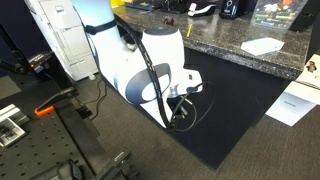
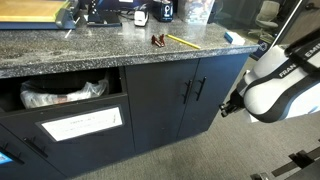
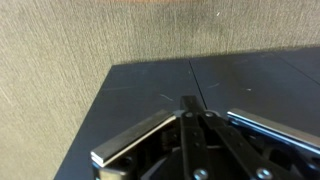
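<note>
My gripper is shut, its dark fingertips together with nothing showing between them. Beyond it in the wrist view lie dark flat panels [image 3: 135,90] split by a thin seam. In exterior view 2 the gripper [image 2: 230,106] is at the right, low beside the dark cabinet door [image 2: 203,105]; whether it touches the door cannot be told. That cabinet has black upright handles [image 2: 186,92]. At its left, an open compartment [image 2: 105,100] holds a white bag [image 2: 62,95]. In exterior view 1 the white arm [image 1: 135,75] hides part of the cabinet front.
Above the cabinet runs a speckled grey countertop [image 2: 100,48] carrying a yellow stick [image 2: 183,42], small reddish-brown items [image 2: 158,40], a clear bin [image 2: 198,10] and a blue-and-white block [image 2: 234,38]. Carpet [image 2: 190,158] lies clear in front. A black perforated table [image 1: 45,150] stands near the arm's base.
</note>
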